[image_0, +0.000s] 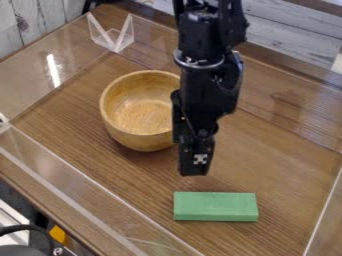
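Observation:
A black robot arm reaches down from the top centre, its gripper (199, 158) hanging low over the wooden table, open, with nothing seen between its fingers. A wide tan bowl (131, 108) stands just left of and behind the gripper, partly hidden by the arm. A green rectangular block (215, 206) lies on the table in front of and below the gripper, apart from it.
The wooden table (281, 150) is mostly clear on the right. A clear V-shaped object (110, 40) is at the back left. Pale walls edge the table, and a dark cable is at the bottom left.

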